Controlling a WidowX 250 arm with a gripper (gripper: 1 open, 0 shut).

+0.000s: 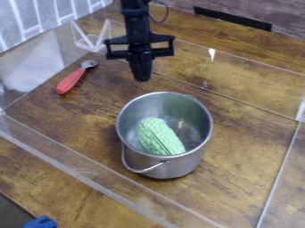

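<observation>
A black robot gripper (141, 71) hangs over the wooden table at the top centre, above and behind a steel pot; it looks shut, with nothing visible between its fingers. The steel pot (190, 158) stands at the lower centre with its handle down at the front, and a pale green ridged object (160, 135) lies inside it. A spoon with a red handle (70, 81) lies on the table to the left, apart from the gripper.
Clear panels edge the wooden table (238, 89) at the left, front and right. A blue object (39, 222) is at the lower-left corner. The table right of and behind the pot is clear.
</observation>
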